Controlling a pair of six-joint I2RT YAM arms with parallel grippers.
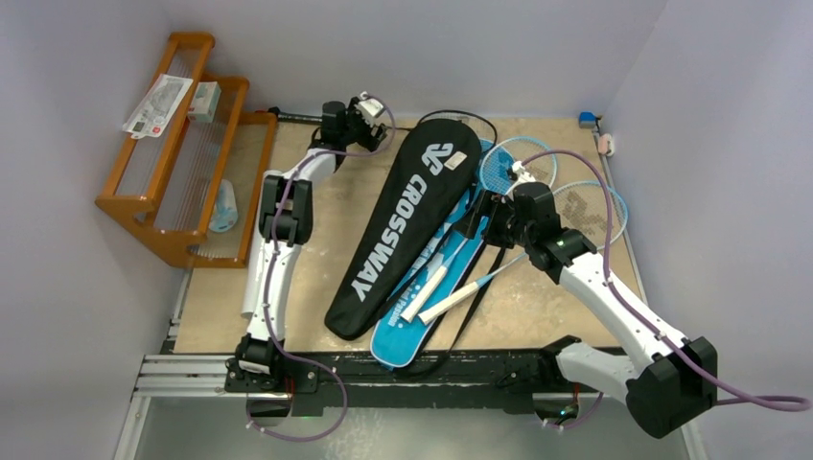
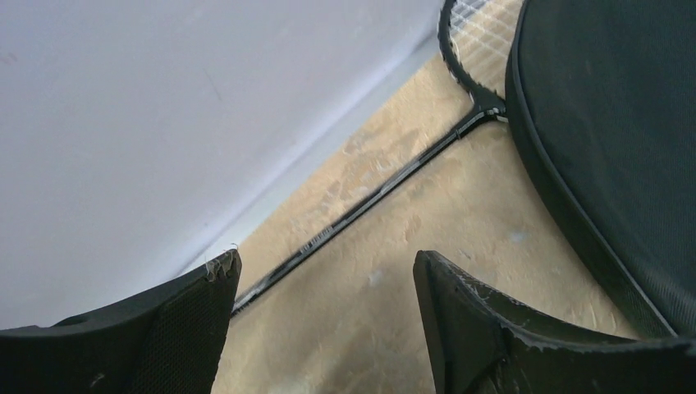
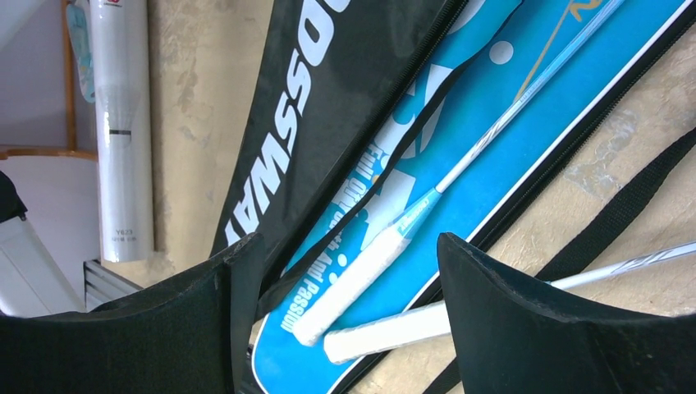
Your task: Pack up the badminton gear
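Note:
Against the back wall lies a black racket [image 2: 361,209], its shaft running toward the black CROSSWAY bag [image 1: 407,216], which hides part of its head. My left gripper stands open above the table near that shaft, nothing between its fingers. Beside the black bag lies a blue bag [image 1: 398,340]. One white-gripped racket [image 3: 361,283] rests along the blue bag; the handle of a second [image 3: 394,332] crosses its edge. Their heads lie at the back right. Over these rackets hangs my right gripper, open and empty.
A wooden tiered rack [image 1: 173,240] stands at the left, holding a booklet [image 1: 158,105] and a small box [image 1: 204,102]. A white tube [image 3: 123,164] lies beside it. Bare table [image 1: 331,235] shows between the tube and the black bag. Walls close off the back and right.

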